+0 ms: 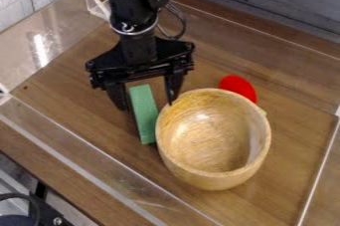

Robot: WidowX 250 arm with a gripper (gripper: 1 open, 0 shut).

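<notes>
My black gripper is open and lowered at the centre of the camera view, its fingers on either side of the upper end of a green block. The green block lies lengthwise on the wooden surface, just left of a large wooden bowl, whose rim is close beside it.
A red object lies behind the bowl at the right, with a small pale part below it, partly hidden. Bare wood is clear at the left. Clear strips edge the surface at front left and right, and a grey plank wall stands behind.
</notes>
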